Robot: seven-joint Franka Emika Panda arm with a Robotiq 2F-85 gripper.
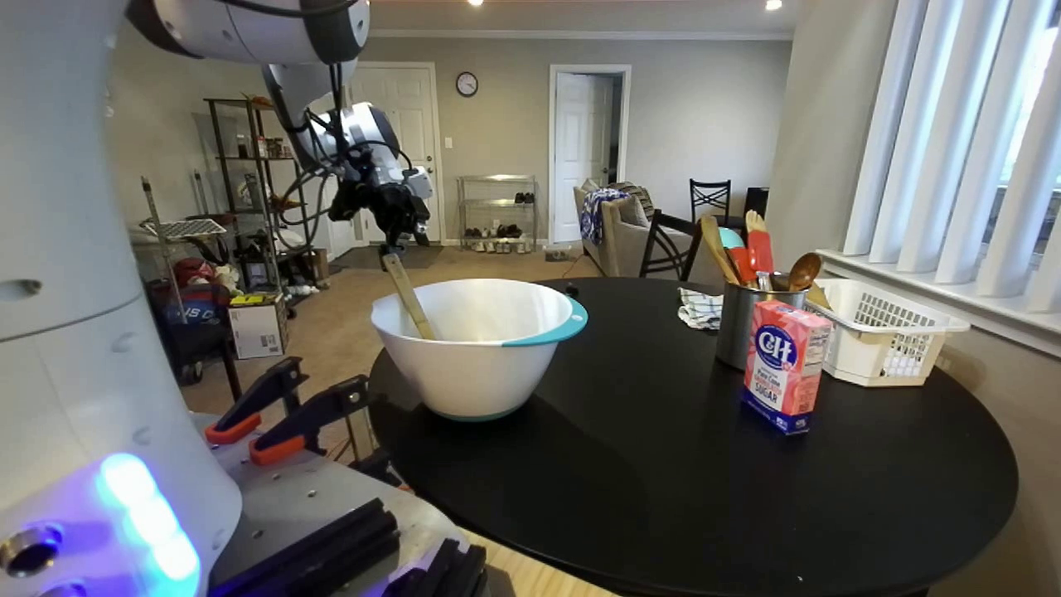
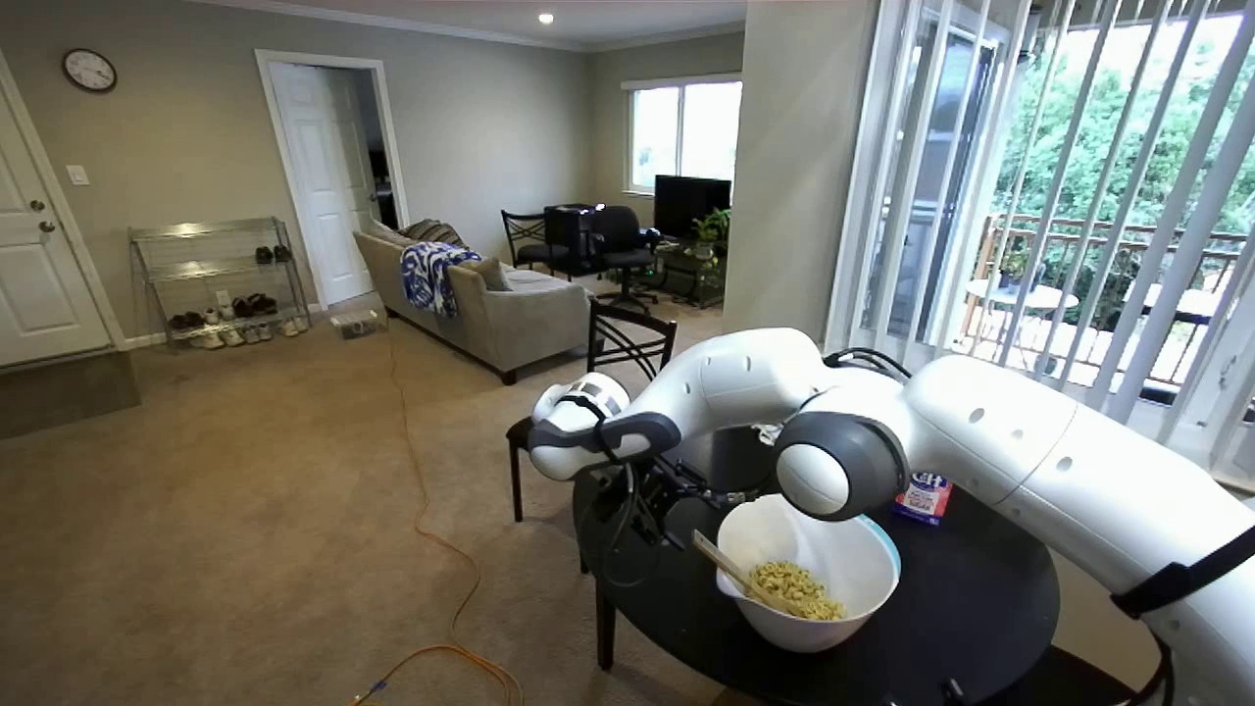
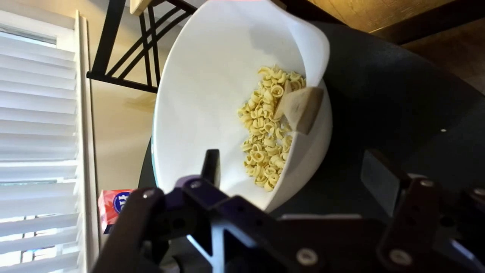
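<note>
A large white mixing bowl (image 1: 467, 368) with a teal grip on its rim stands on the black table. Short curled pasta (image 3: 263, 136) lies inside it, clear in the wrist view and in exterior view 2. A wooden utensil (image 1: 409, 298) leans against the bowl's rim, its handle sticking up and its lower end among the pasta. Over that side of the bowl hangs my gripper, open, its fingers wide apart and nothing between them. In exterior view 1 the dark fingertips (image 1: 388, 257) appear near the top of the handle; whether they touch cannot be told.
A pink sugar box (image 1: 783, 366) stands on the table's right side, before a metal canister (image 1: 733, 328) of utensils and a white basket (image 1: 885, 343). A checked cloth (image 1: 700, 308) lies farther back. The table's front middle is clear.
</note>
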